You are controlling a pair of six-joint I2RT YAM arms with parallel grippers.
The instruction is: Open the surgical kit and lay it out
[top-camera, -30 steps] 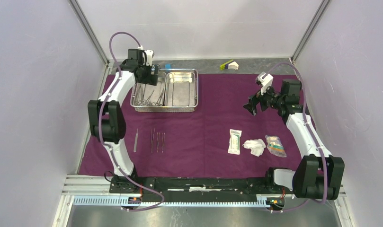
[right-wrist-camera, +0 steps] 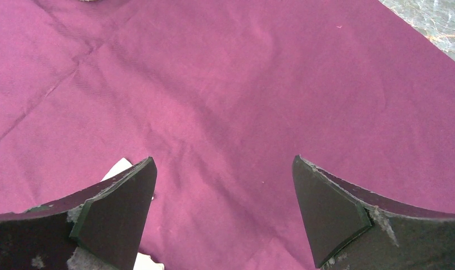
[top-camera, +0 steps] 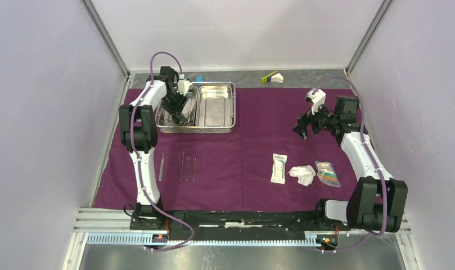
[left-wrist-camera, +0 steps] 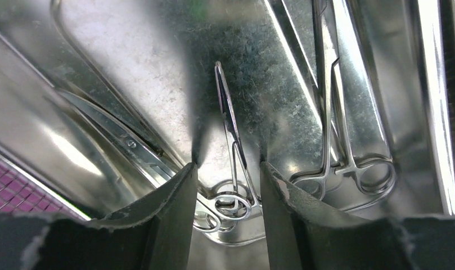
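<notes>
My left gripper is down in the left compartment of the steel tray (top-camera: 215, 107), fingers part open around a small clamp (left-wrist-camera: 230, 129) whose rings lie at the fingertips; whether they touch it cannot be told. Scissors (left-wrist-camera: 124, 135) lie left of it, more ringed instruments (left-wrist-camera: 342, 124) right. A row of thin instruments (top-camera: 187, 167) lies on the purple cloth below the tray. My right gripper (top-camera: 302, 125) stands open over bare cloth (right-wrist-camera: 225, 101), nothing between its fingers.
A white packet (top-camera: 278, 167), crumpled gauze (top-camera: 301, 174) and a plastic bag (top-camera: 328, 173) lie at the front right. The cloth's centre is clear. Small objects (top-camera: 273, 77) sit on the back strip.
My left arm has moved from the tray's back edge down into its left compartment. The right arm has shifted only slightly.
</notes>
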